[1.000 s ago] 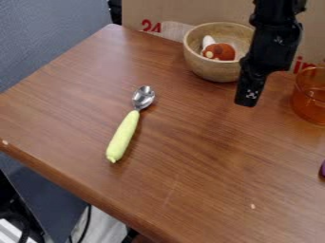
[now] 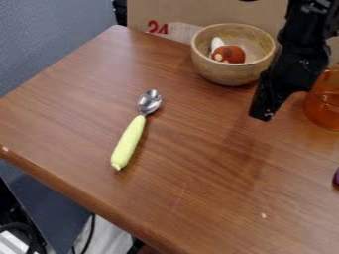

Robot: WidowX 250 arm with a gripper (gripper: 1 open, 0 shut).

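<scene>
My black gripper (image 2: 265, 107) hangs over the right side of the wooden table, just right of and in front of a light wooden bowl (image 2: 208, 67). The bowl holds a reddish-brown round item (image 2: 231, 54) and something white. A spoon (image 2: 150, 101) with a pale yellow, corn-like piece (image 2: 129, 141) along its handle side lies on the left-centre of the table. Whether the gripper is open or shut is hard to see.
An orange translucent container (image 2: 324, 109) stands at the right, beside the gripper. A dark purple object (image 2: 335, 177) is cut off at the right edge. A cardboard box (image 2: 172, 17) is behind. The front middle is clear.
The gripper has moved right from in front of the bowl toward the orange container. The objects on the table look unmoved.
</scene>
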